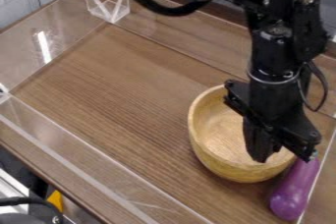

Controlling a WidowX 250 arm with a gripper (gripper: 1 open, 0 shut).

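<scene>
My black gripper (262, 144) is shut, its tips down inside a yellow wooden bowl (213, 140) on the right of the table, near the bowl's right side. Nothing shows between the fingers, though the gripper hides part of the bowl. A purple eggplant-like object (294, 191) lies just right of the bowl, along the front right.
The wooden table (105, 90) is largely clear on the left and middle. A clear plastic stand (108, 4) is at the back left. Cables and a yellow item lie off the table's lower left edge.
</scene>
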